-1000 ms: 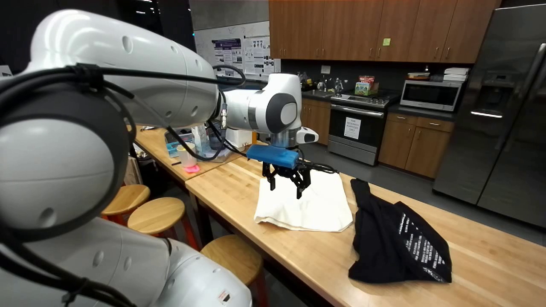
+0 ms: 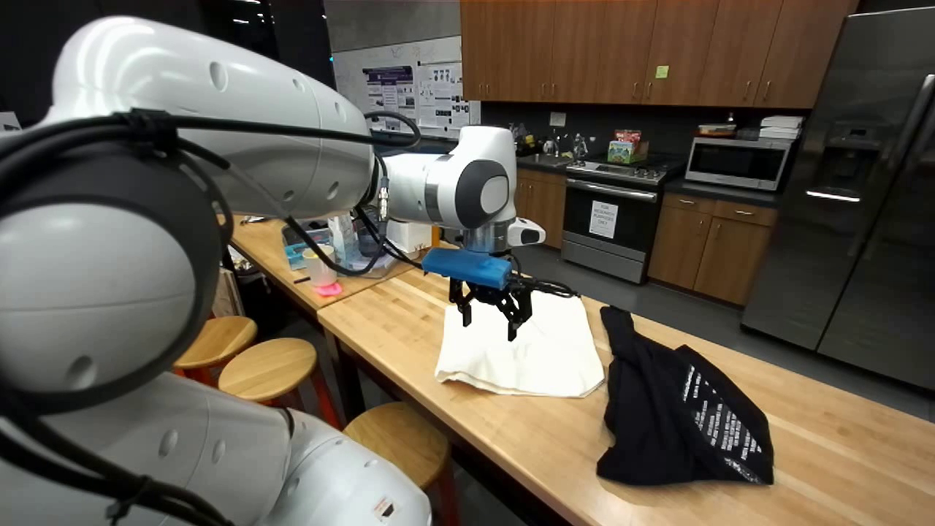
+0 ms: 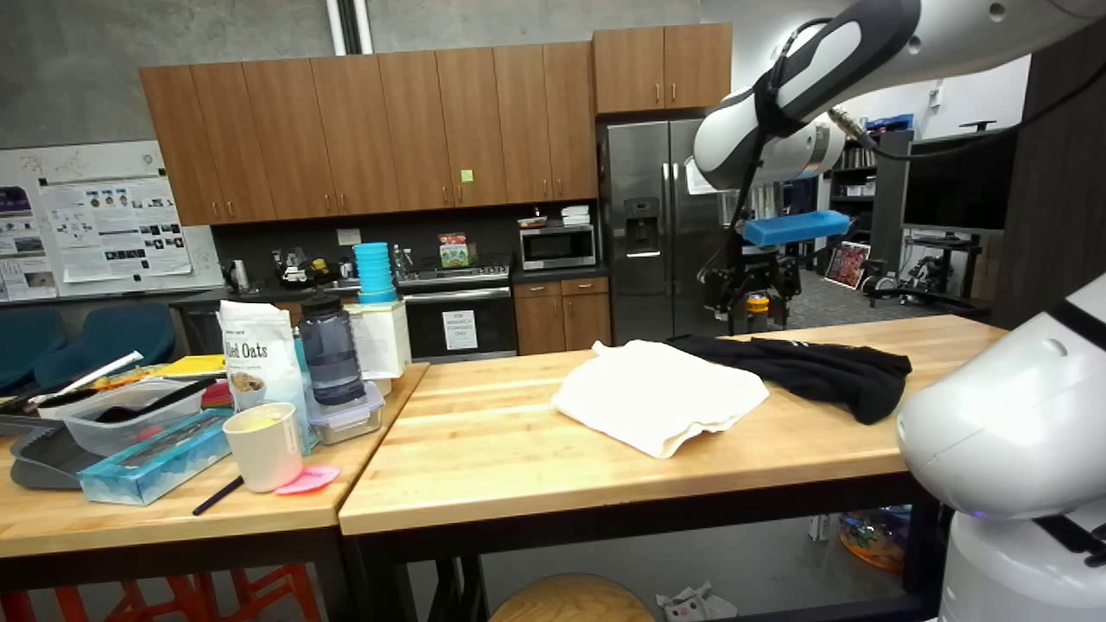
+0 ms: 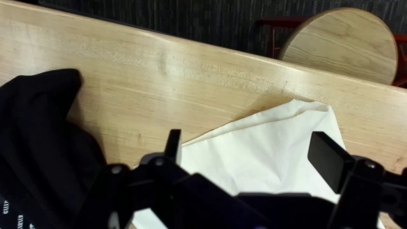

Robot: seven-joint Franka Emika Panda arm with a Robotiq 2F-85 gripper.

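A white cloth [image 2: 543, 351] lies folded on the wooden table, with a layered edge and soft creases showing in the wrist view [image 4: 251, 156]. Beside it is a crumpled black garment [image 2: 675, 412] with white print; exterior view 2 shows the black garment [image 3: 809, 364] partly behind the white cloth [image 3: 658, 394]. My gripper [image 2: 489, 323] hangs above the white cloth, pointing down and apart from it. Its two black finger pads [image 4: 328, 160] are spread wide in the wrist view, with only cloth and tabletop visible beyond the gap.
Bare tabletop [image 3: 487, 446] stretches left of the white cloth in exterior view 2. Farther left, a second table carries a cup [image 3: 263, 446], an oats bag [image 3: 264, 363] and containers. Stools [image 4: 339, 45] stand along the table's edge.
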